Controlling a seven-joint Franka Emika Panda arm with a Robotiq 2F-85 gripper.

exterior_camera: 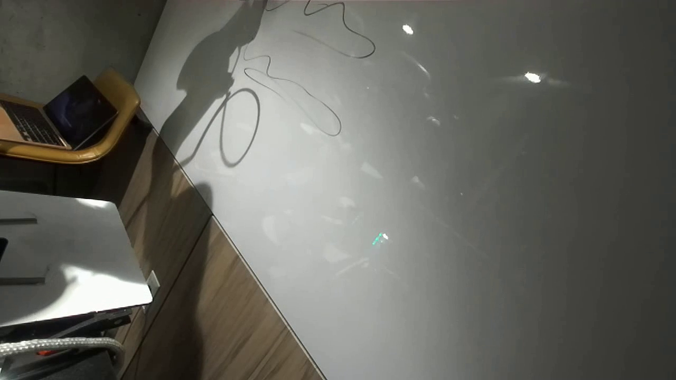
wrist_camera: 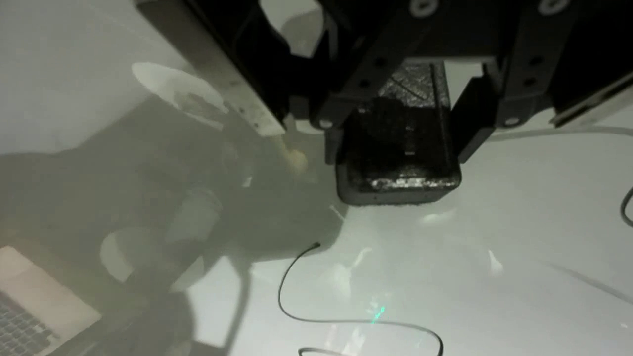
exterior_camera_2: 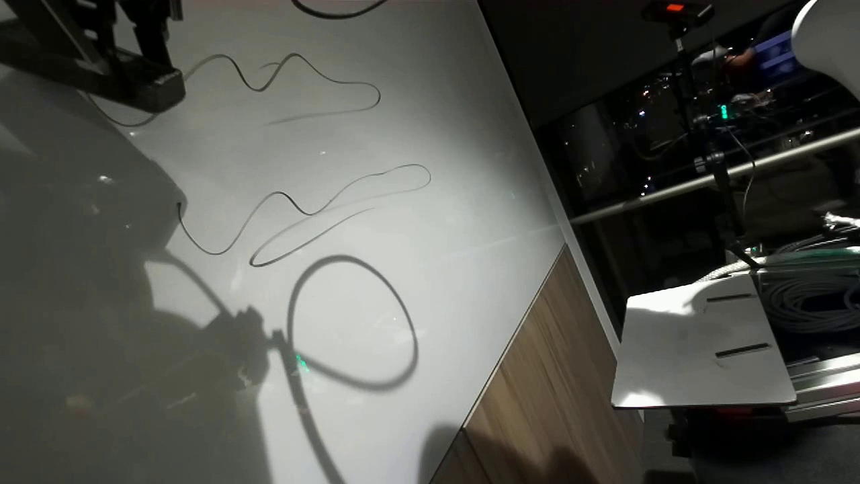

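In the wrist view, my gripper is shut on a dark block (wrist_camera: 403, 178), one finger on each side of it. The block looks like an eraser. At the upper left of exterior view 2, the same block (exterior_camera_2: 157, 90) hangs between my dark fingers, over or against a glossy white surface (exterior_camera_2: 451, 266); whether it touches cannot be told. Thin, wavy dark lines (exterior_camera_2: 308, 214) run across this surface beside the block. One such line (wrist_camera: 283, 293) curls below the block in the wrist view. Exterior view 1 shows only the arm's shadow, with the gripper out of frame.
A wood-grain strip (exterior_camera: 237, 291) borders the white surface. Beyond it are a pale plate (exterior_camera: 82, 253) and a yellow chair (exterior_camera: 120, 95) carrying a laptop (exterior_camera: 79, 114). My shadow darkens part of the surface; its right side in exterior view 1 is bare.
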